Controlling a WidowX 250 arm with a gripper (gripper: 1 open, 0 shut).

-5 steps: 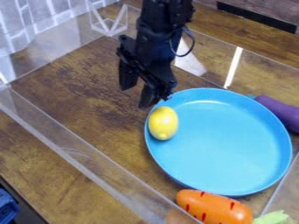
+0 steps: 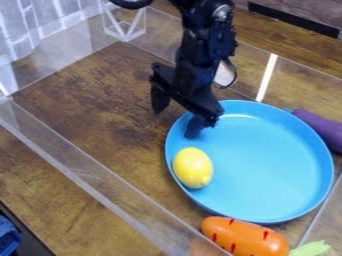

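Observation:
My black gripper [image 2: 181,108] hangs open over the upper left rim of a round blue plate [image 2: 261,165], with nothing seen between its fingers. A yellow egg-shaped object [image 2: 193,168] lies on the plate at its lower left, below the gripper and apart from it.
An orange toy carrot [image 2: 245,238] lies below the plate, and a purple object [image 2: 314,127], perhaps an eggplant, sits to the right. Clear walls edge the wooden surface [image 2: 87,100], which is bare left of the plate.
The yellow object has moved down the plate, away from the gripper, coming to lie at the lower left. The gripper has moved slightly and sits lower in the view.

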